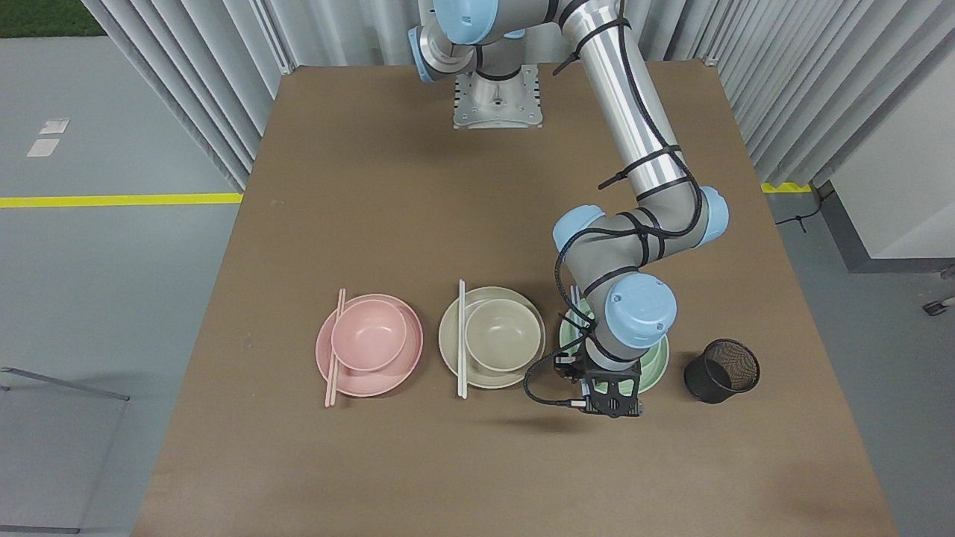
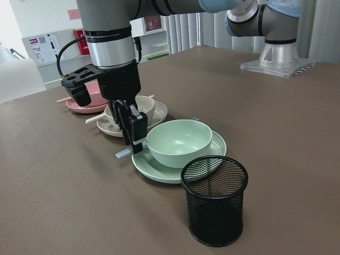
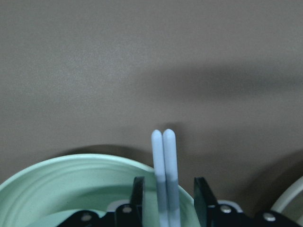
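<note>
My gripper hangs low over the left edge of the green plate point(image 2: 159, 172), its fingers open on either side of a pair of pale blue chopsticks point(image 3: 170, 164). In the left view it point(image 2: 136, 141) sits beside the green bowl point(image 2: 179, 143) on that plate. In the front view the arm hides much of the green setting. The cream bowl point(image 1: 503, 334) and white chopsticks point(image 1: 462, 340) rest on the cream plate; the pink bowl point(image 1: 368, 335) and pink chopsticks point(image 1: 331, 376) on the pink plate.
A black mesh cup point(image 2: 215, 212) stands beside the green plate, at the right in the front view. The front and back of the brown table point(image 1: 376, 179) have free room. The arm reaches over it from the back.
</note>
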